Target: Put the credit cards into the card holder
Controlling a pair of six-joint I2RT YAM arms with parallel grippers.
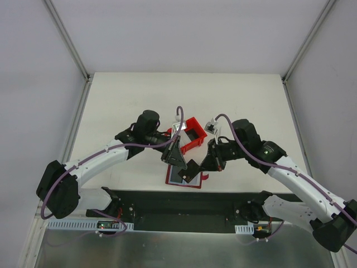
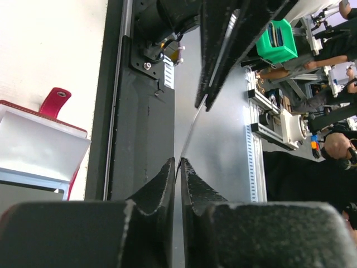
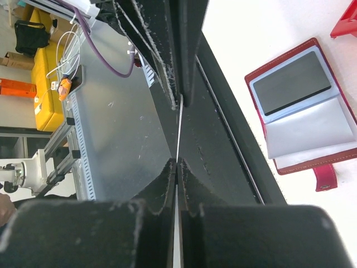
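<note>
A thin dark card [image 1: 189,171] is suspended above the open red card holder [image 1: 174,181], seen edge-on in both wrist views. My right gripper is shut on it. My left gripper [image 1: 179,163] reaches the card's other end; in the left wrist view its fingertips [image 2: 169,170] lie close around or beside the card's edge, and how far apart they stand is hard to tell. The holder [image 3: 301,105] has a dark card in one pocket and a pale flap to the right of it.
A red bin [image 1: 195,139] with pale and dark contents sits behind the grippers. The white table [image 1: 128,89] is clear at the back and sides. Its dark front edge [image 1: 178,206] runs just nearer than the holder.
</note>
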